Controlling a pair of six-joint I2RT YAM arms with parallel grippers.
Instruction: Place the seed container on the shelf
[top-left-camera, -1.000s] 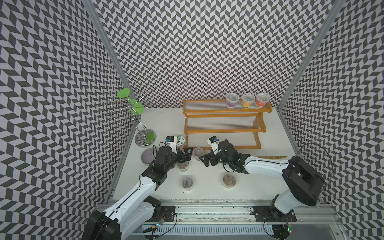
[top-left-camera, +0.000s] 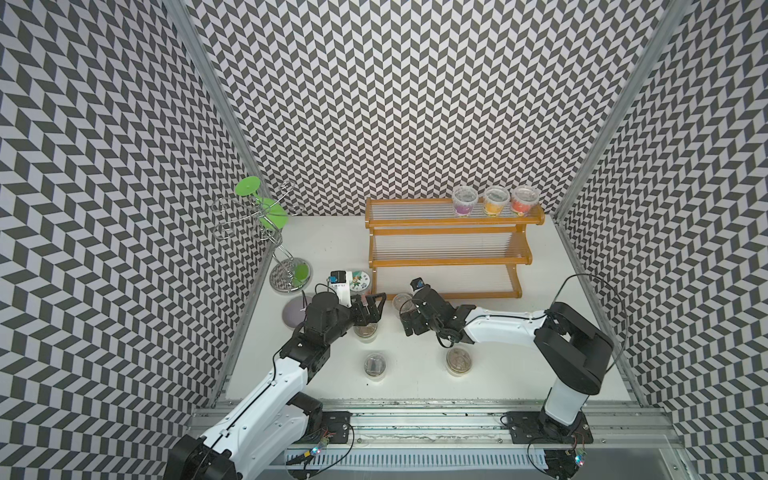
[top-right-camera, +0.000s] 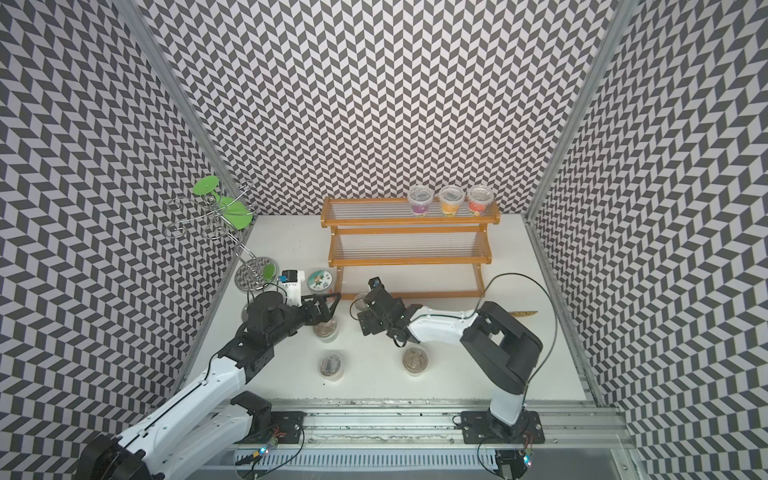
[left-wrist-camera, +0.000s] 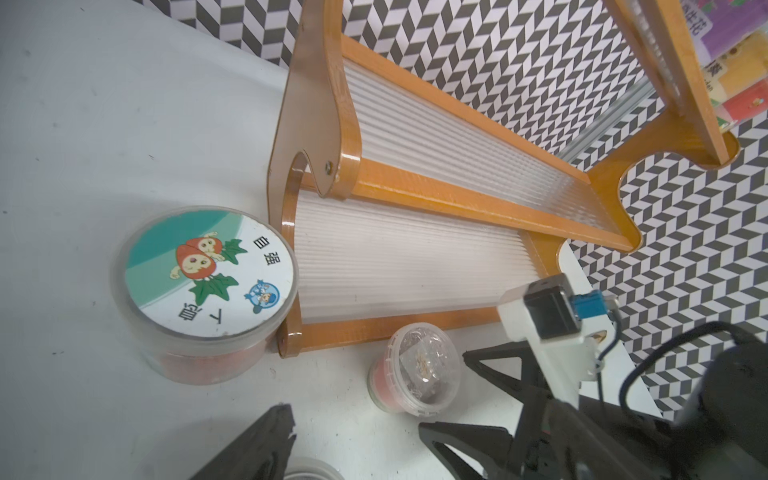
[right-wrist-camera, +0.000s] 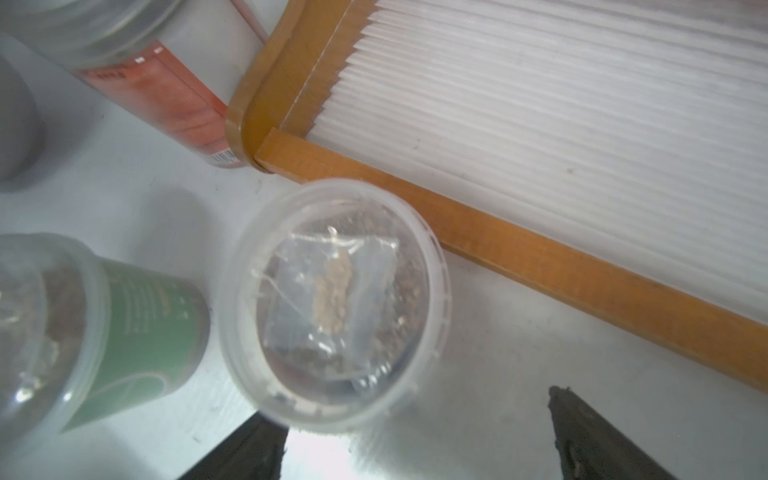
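Note:
A clear-lidded seed container (right-wrist-camera: 340, 308) with a small packet under its lid stands on the table by the shelf's front bar. The left wrist view shows its reddish side (left-wrist-camera: 386, 384). Held open close to it, my right gripper (top-left-camera: 408, 317) has nothing gripped; one dark finger (right-wrist-camera: 248, 452) is near the container's lower edge in the right wrist view. My left gripper (top-left-camera: 374, 308) is open and empty, left of that container and above another seed container (top-left-camera: 366, 332). The wooden shelf (top-left-camera: 452, 262) has three cups (top-left-camera: 496, 201) on its top tier; its lower tiers are bare.
Two more seed containers, one at left (top-left-camera: 375, 366) and one at right (top-left-camera: 458, 361), stand near the table's front. A wide tub with an illustrated lid (left-wrist-camera: 204, 272) stands beside the shelf's left end. A wire rack with green discs (top-left-camera: 272, 214) occupies the back left.
My right gripper went left over the container, leaving it partly visible. Its forearm sits farther left than a second ago. The left arm has barely moved.

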